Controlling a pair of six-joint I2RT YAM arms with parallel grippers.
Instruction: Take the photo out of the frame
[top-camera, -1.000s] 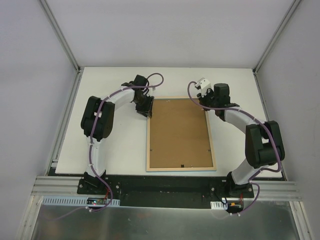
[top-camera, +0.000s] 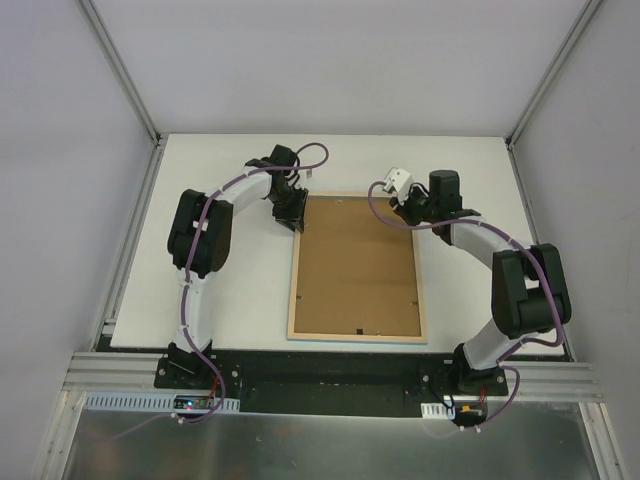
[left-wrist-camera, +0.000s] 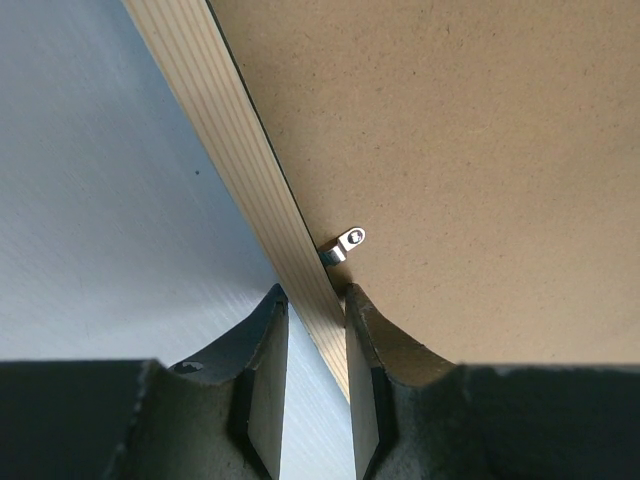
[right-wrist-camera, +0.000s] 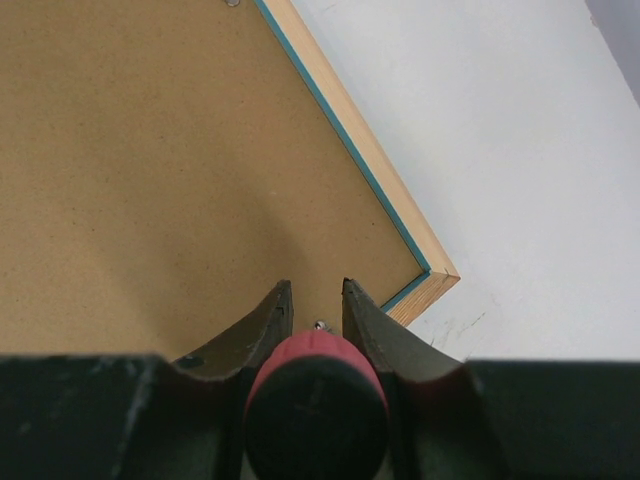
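Note:
The wooden picture frame (top-camera: 294, 285) lies back side up, its brown backing board (top-camera: 358, 270) facing me. My left gripper is shut on the left side rail (left-wrist-camera: 245, 165). Just beside its fingertips, a small metal tab (left-wrist-camera: 350, 239) sits at the board's edge. In the right wrist view, my right gripper is shut on a tool (right-wrist-camera: 318, 400) with a black rounded end and a red band. It is over the board near the frame's far right corner (right-wrist-camera: 445, 275). A small metal piece (right-wrist-camera: 320, 325) shows just past the tool, whose tip is hidden.
More small fasteners line the board, including a dark one (top-camera: 360, 331) at its near edge. The white table (top-camera: 230, 290) is clear on both sides of the frame. The frame's near edge lies close to the table's front edge.
The frame's near end has swung slightly left. My right gripper has shifted a little left and nearer with the tool. The left gripper stays on the rail, almost still.

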